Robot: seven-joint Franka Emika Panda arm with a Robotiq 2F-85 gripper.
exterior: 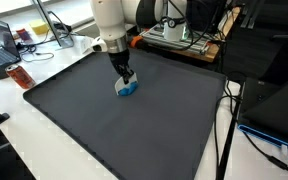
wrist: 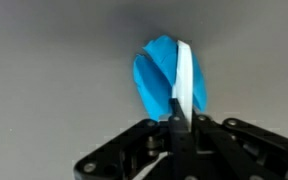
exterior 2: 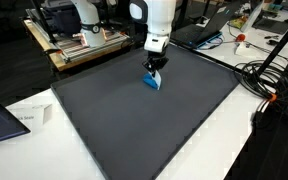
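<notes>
A blue, soft-looking piece (wrist: 156, 80) rests on the dark mat, with a thin white strip (wrist: 185, 75) standing across its middle. The two look like parts of one folded cloth or packet, though I cannot tell for sure. The white strip runs down between the tips of my gripper, which is shut on it. From outside, my gripper (exterior: 125, 77) points down just above the mat, with the blue part (exterior: 128, 90) below it. In the second exterior view the blue part (exterior 2: 150, 82) lies under the gripper (exterior 2: 155, 68).
The dark mat (exterior: 114, 125) is clear toward the front. An orange-red can (exterior: 21, 76) stands past its left corner, near a laptop (exterior: 2, 55). Black cables (exterior 2: 274, 85) lie beyond the mat's edge.
</notes>
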